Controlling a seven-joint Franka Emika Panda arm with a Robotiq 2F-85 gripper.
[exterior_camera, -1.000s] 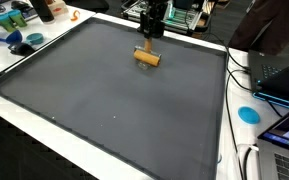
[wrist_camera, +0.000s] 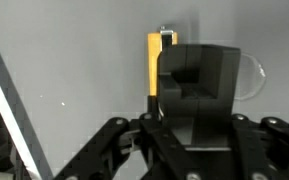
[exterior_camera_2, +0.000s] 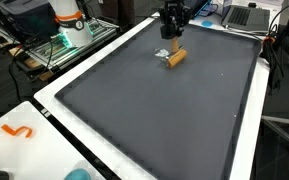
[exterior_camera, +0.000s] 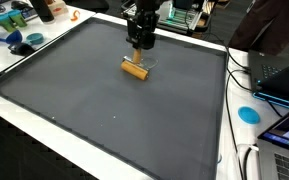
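In exterior view 1 my gripper (exterior_camera: 137, 46) points down, shut on a slim upright orange piece (exterior_camera: 137, 56). Right below it a thicker orange bar (exterior_camera: 134, 70) lies level at the mat; whether the two are one object cannot be told. Exterior view 2 has the gripper (exterior_camera_2: 172, 36) over the same orange bar (exterior_camera_2: 176, 60), near the far edge. From the wrist, the black gripper covers much of the orange bar (wrist_camera: 155, 60), which has a dark strip along it. The held part is hidden there.
A clear round rim (wrist_camera: 250, 77) lies beside the gripper. The grey mat (exterior_camera: 114, 105) is bare toward the front. A blue disc (exterior_camera: 249, 115) and laptops (exterior_camera: 281, 155) stand off its right side, several utensils off its far left.
In exterior view 1 my gripper and the orange bar have shifted left and slightly toward the front. The bar has also turned, its right end now pointing more toward the front.
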